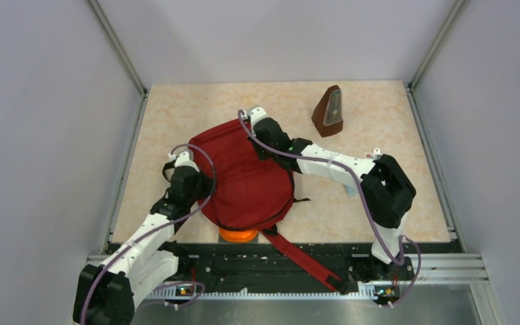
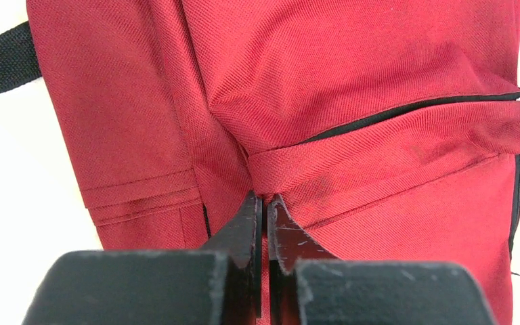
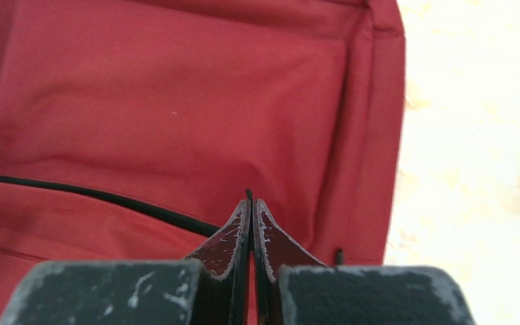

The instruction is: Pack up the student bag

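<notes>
A red fabric bag [image 1: 250, 189] lies flat with a long black-edged zipper opening [image 2: 406, 108] across it. My left gripper is shut at the end of that opening, down on the folded fabric; whether cloth is pinched between its fingertips I cannot tell. My right gripper is shut over the bag's upper part, just beside the zipper [image 3: 135, 206], with no fabric visibly held.
A brown metronome with a clear window [image 1: 328, 112] stands at the back right. A light blue item [image 1: 351, 189] lies under the right arm. An orange object [image 1: 237, 235] shows below the bag, whose strap [image 1: 298, 261] hangs over the front edge.
</notes>
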